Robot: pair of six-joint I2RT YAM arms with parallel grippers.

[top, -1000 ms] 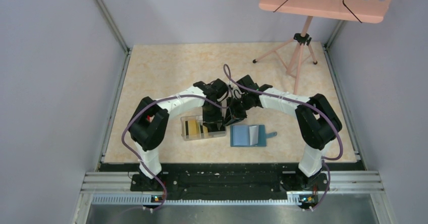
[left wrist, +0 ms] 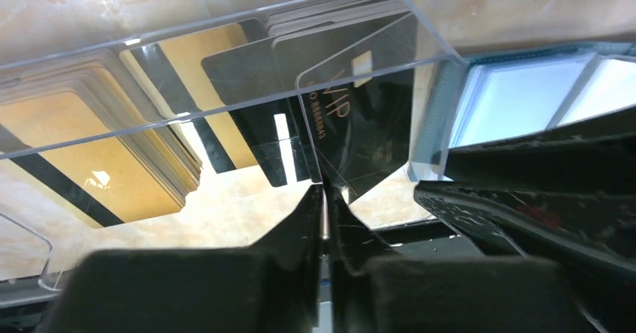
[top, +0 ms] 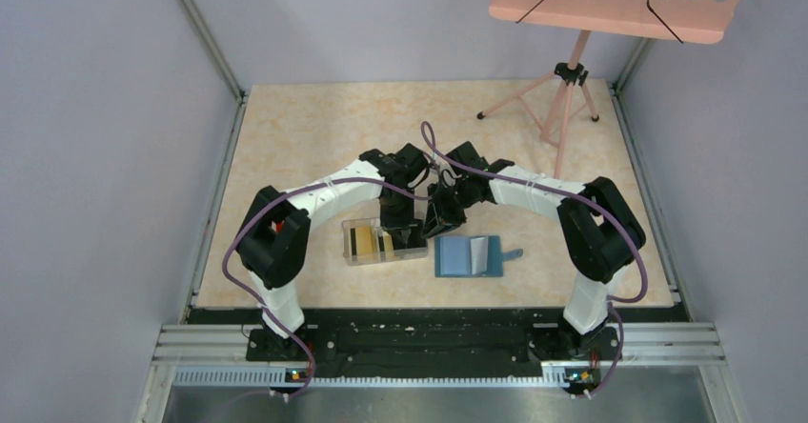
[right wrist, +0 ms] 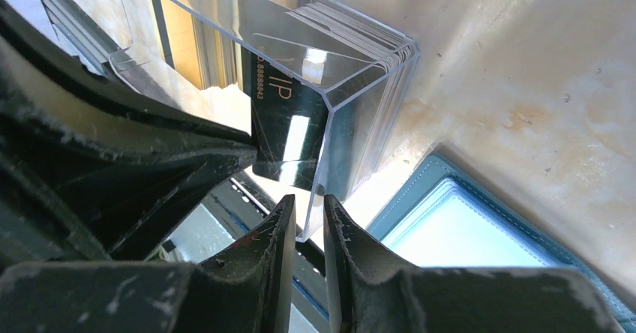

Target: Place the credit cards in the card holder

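Observation:
A clear box (top: 349, 256) holds gold cards (left wrist: 97, 160) and black cards (left wrist: 375, 123), one printed VIP. My left gripper is down at the black cards' lower edge, fingertips close together; whether a card is between them is unclear. My right gripper is at the box's right end, fingertips slightly apart around the clear corner edge, seen from above it; whether they touch it is unclear. The blue card holder (top: 448, 256) lies open to the right of the box.
A pink stand (top: 566, 109) is at the back right. The back left of the table is clear. Both arms are close together over the box.
My left gripper has shifted slightly over the box in the top view. The right arm looks unchanged.

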